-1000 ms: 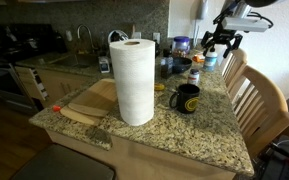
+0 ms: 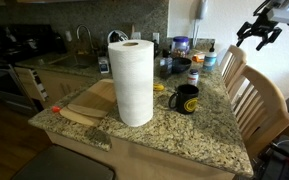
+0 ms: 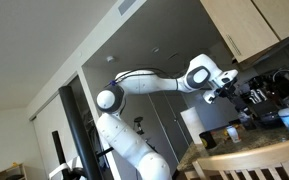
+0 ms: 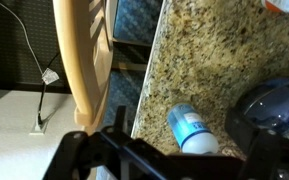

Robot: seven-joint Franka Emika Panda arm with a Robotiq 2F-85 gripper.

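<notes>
My gripper (image 2: 251, 46) hangs in the air at the upper right of exterior view 1, over the chairs. Its fingers are spread apart, and nothing shows held between them. The wrist view has a blue-labelled bottle (image 4: 189, 128) with a white cap standing on the granite counter, below the gap between the dark fingers. That blue bottle (image 2: 210, 58) stands near the counter's far right end in exterior view 1, to the left of the gripper and apart from it. From the side, the gripper (image 3: 213, 98) is above the counter area.
A paper towel roll (image 2: 133, 85), a black mug (image 2: 185, 99) and a wooden cutting board (image 2: 93, 99) occupy the near counter. Beside the counter edge stand wooden chairs (image 2: 268, 98). A dark round object (image 4: 269, 103) lies right of the bottle. Bare granite shows at front right.
The gripper has shifted right, away from the blue bottle. The bottle and the other counter items look unmoved.
</notes>
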